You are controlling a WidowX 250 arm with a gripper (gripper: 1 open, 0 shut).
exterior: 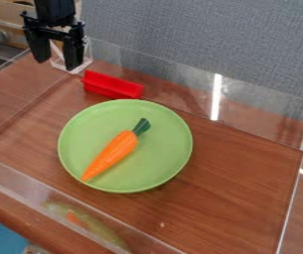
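Observation:
A green plate lies in the middle of the wooden board, with an orange carrot on it, green top toward the back right. A red bar-shaped object lies behind the plate. My black gripper is raised at the back left, to the left of the red object, with its fingers open and apart from both the carrot and the red object.
Clear plastic walls edge the board, with a grey speckled panel behind. The board's right half is bare. Something pale behind my gripper is partly hidden.

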